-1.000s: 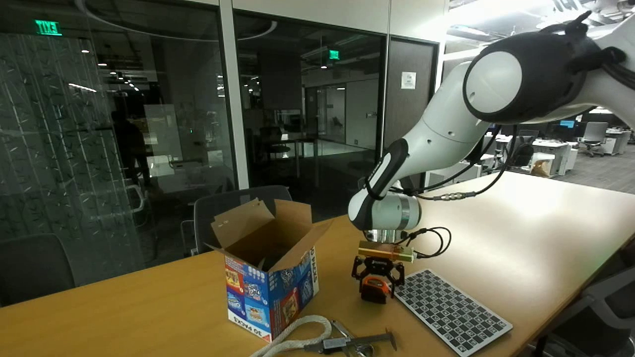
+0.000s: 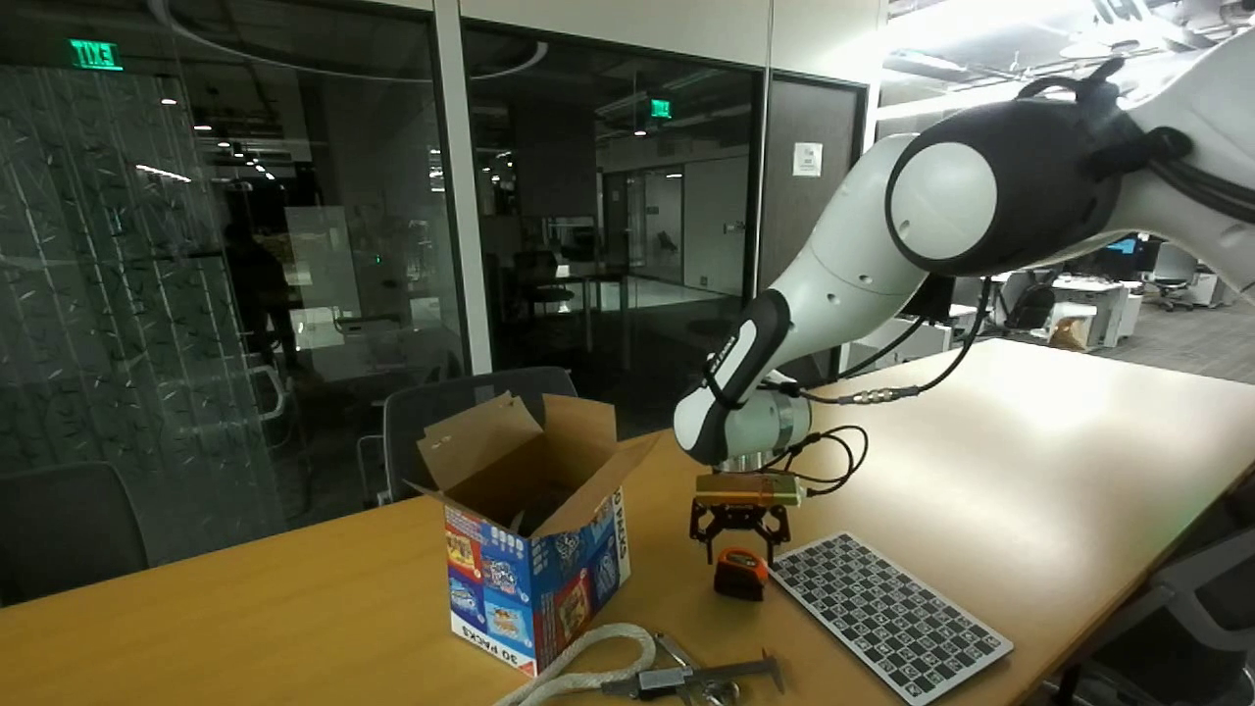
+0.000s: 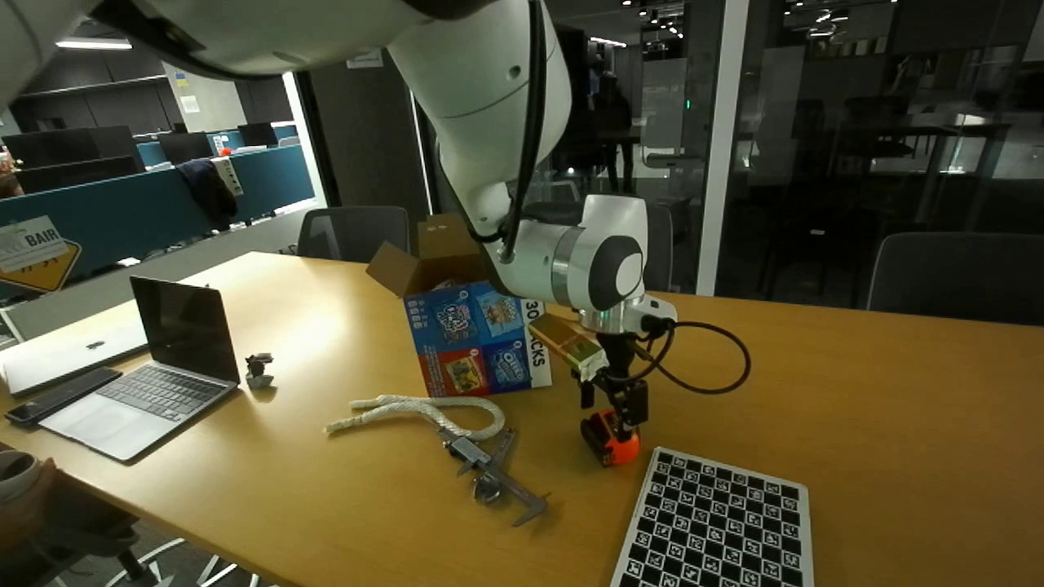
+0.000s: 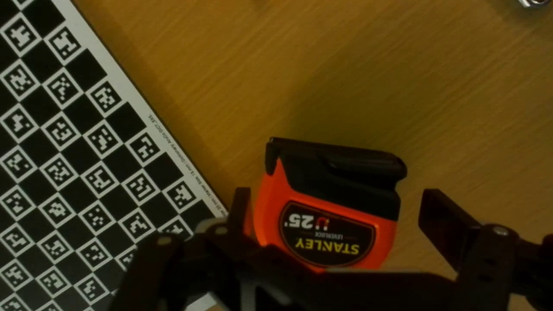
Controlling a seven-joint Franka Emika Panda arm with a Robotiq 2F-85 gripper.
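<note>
An orange and black tape measure (image 2: 740,578) rests on the table close to the edge of a checkered marker board (image 2: 891,612). Over it, my gripper (image 2: 740,555) is open, with its fingertips pointing down. In the wrist view, the tape measure (image 4: 329,223) lies between the two spread fingers; the left one appears near its side, while a wider gap shows on the right. Part of its lower end is hidden behind the gripper's body. Exterior view 2 shows the gripper just above the tape measure (image 3: 613,442), partly overlapping it.
An open cardboard snack box (image 2: 535,588) stands to the left in exterior view 1. In front of it lie a white rope (image 3: 445,406) and a caliper (image 3: 494,474). A laptop (image 3: 161,396) sits farther off. Bare table surrounds the tape measure's far side.
In exterior view 1 the arm has shifted left, and the fingertips sit higher in the picture than a second ago. The tape measure has stayed in place.
</note>
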